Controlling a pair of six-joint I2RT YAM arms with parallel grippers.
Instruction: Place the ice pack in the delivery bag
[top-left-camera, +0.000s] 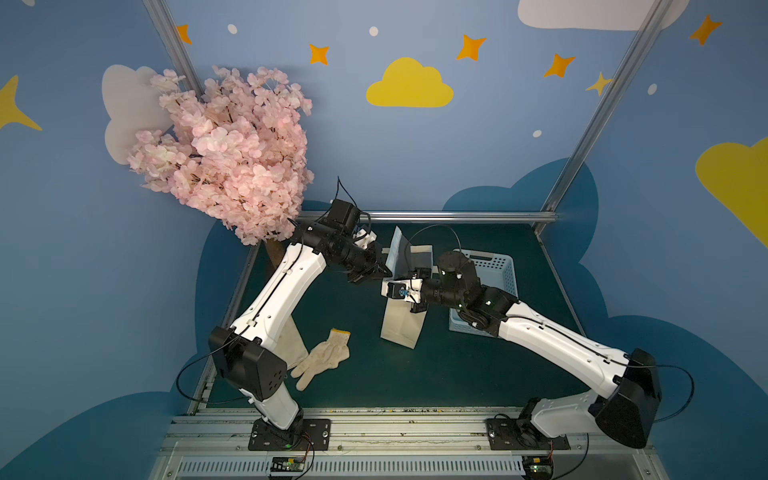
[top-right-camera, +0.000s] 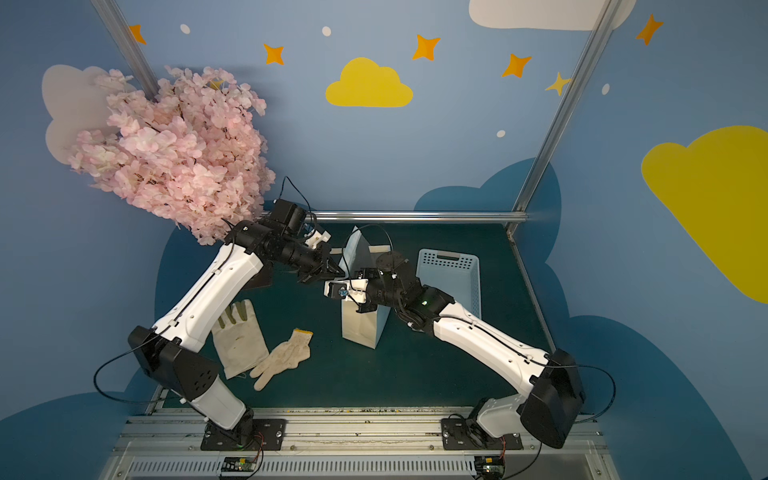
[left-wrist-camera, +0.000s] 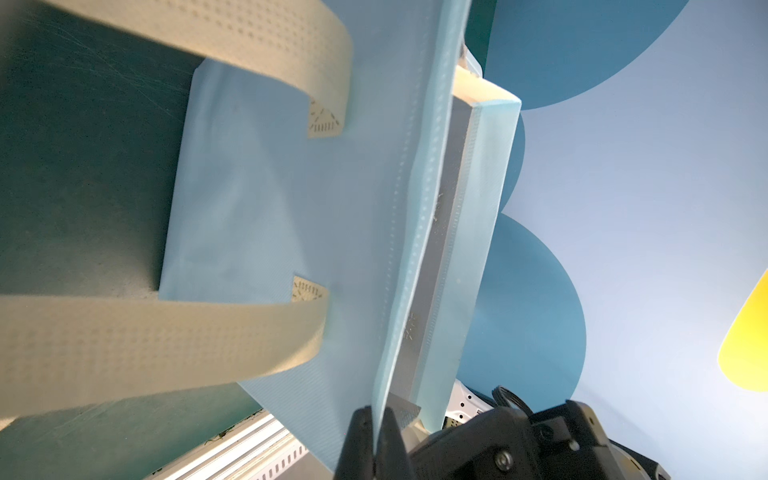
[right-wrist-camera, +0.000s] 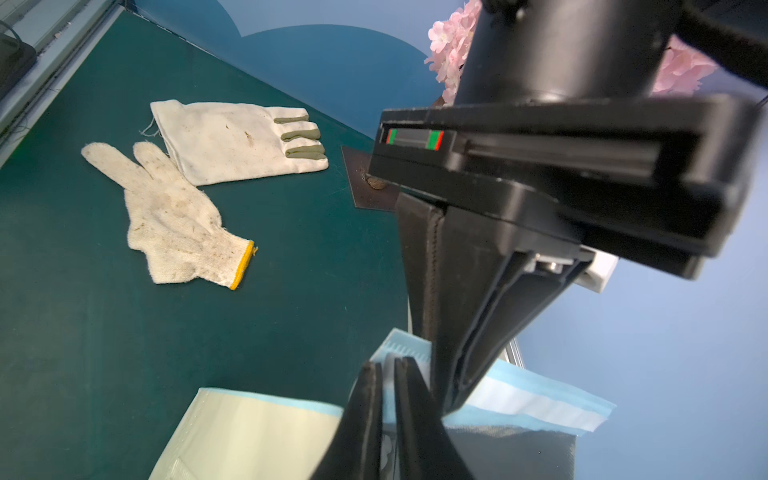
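Note:
The delivery bag (top-left-camera: 402, 324), pale blue and cream with a grey lining, stands mid-table. In the left wrist view, its blue side (left-wrist-camera: 240, 200) and two cream straps fill much of the picture. My left gripper is shut on the bag's upper rim. Close by, my right gripper stands partly open at the bag's mouth, a narrow gap between its fingertips and the pale blue rim behind them. I cannot make out anything held there. No ice pack can be made out in any view; the bag's interior is mostly hidden.
A light blue plastic basket (top-right-camera: 449, 280) sits right of the bag, partly behind the right arm. Two work gloves, one with a yellow cuff (top-right-camera: 289, 356), lie at the left. A pink blossom tree (top-left-camera: 232, 152) rises at the back left. The front middle is clear.

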